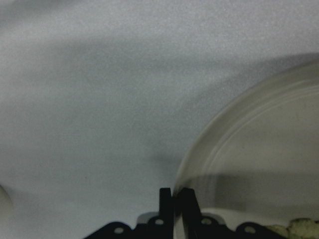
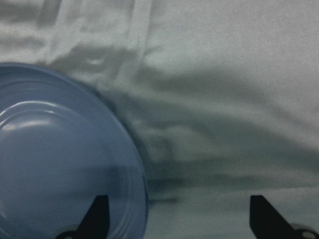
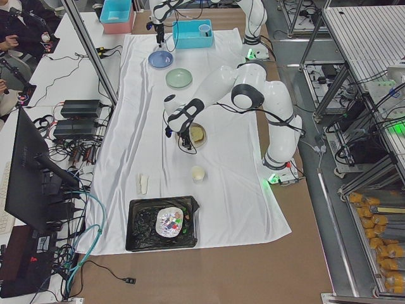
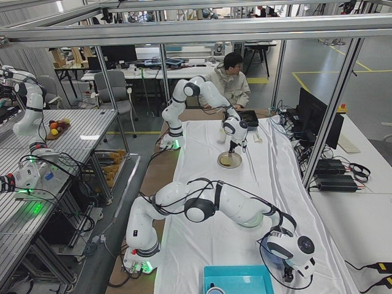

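A beige plate (image 4: 236, 160) with pale yellowish food (image 1: 301, 229) on it lies mid-cloth. My left gripper is shut on its rim (image 1: 234, 112), fingers nearly together. My right gripper stands open above the edge of a blue plate (image 2: 65, 159) at the other end of the cloth. A green plate (image 3: 179, 78) lies between the two.
A blue bin (image 3: 193, 39) holding a cup sits at the far end. A small cream container (image 3: 198, 173), white items (image 3: 142, 183) and a black tray (image 3: 136, 225) lie near the front. Clear cloth lies around them.
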